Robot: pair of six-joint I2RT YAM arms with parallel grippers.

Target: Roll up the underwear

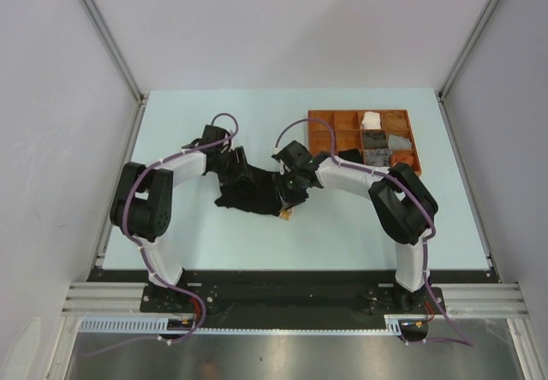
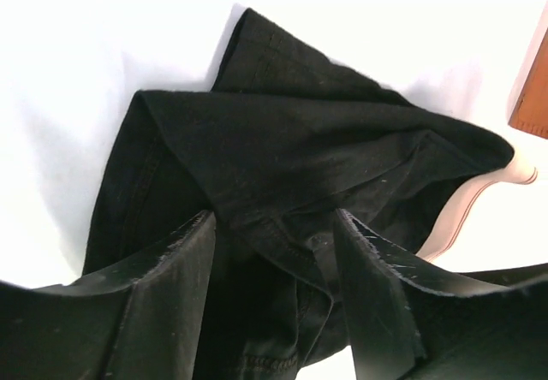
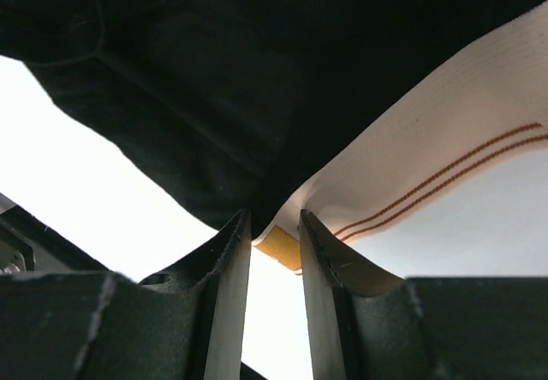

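Note:
Black underwear lies crumpled on the white table, its dark cloth folded over itself in the left wrist view. Along its right end runs a pale peach waistband with brown stripes and an orange label. My left gripper stands part open over the folded cloth, with black fabric showing between and beyond its fingers. At the near waistband corner, my right gripper is shut on the underwear, the labelled edge between its fingertips. The arms partly hide the garment from the top.
A brown divided organizer stands at the back right, with several folded cloths in some compartments. The table in front of the underwear is bare, as is its far left part.

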